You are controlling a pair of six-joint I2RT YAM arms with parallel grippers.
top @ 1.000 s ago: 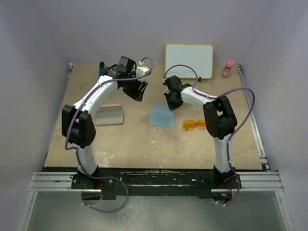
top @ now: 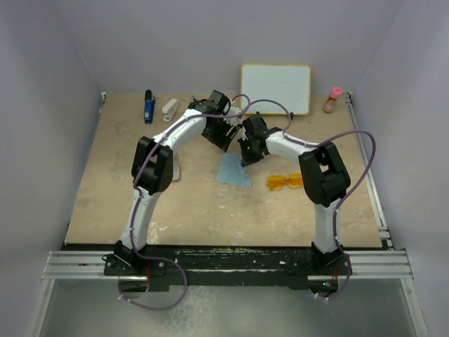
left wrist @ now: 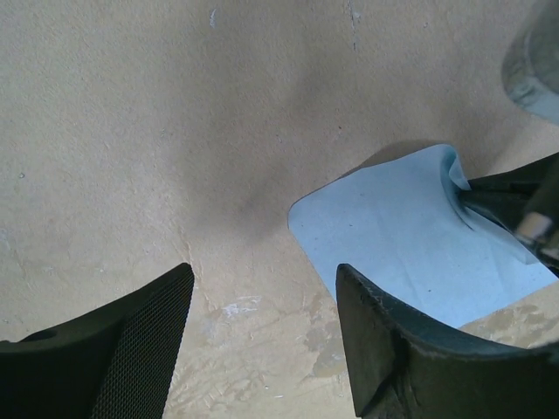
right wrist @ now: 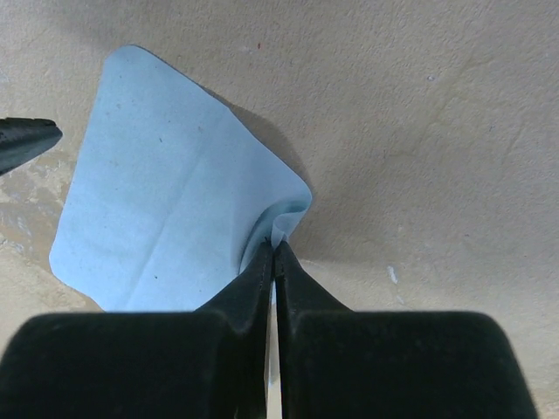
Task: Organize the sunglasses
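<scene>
Orange sunglasses lie on the table to the right of a light blue cloth. A fold at the cloth's edge is pinched in my right gripper, which is shut. Some of the cloth beneath that gripper is hidden. My left gripper stands open above the table beside the cloth's left corner, with nothing between its fingers. An open grey case, mostly covered by my left arm, sits left of the cloth.
At the back are a whiteboard, a pink-capped bottle, a dark blue item and a white item. The table's front middle is clear.
My left gripper has moved right and toward the cloth, its arm now covering most of the case. The right gripper has closed on the cloth, whose right edge has shifted slightly left.
</scene>
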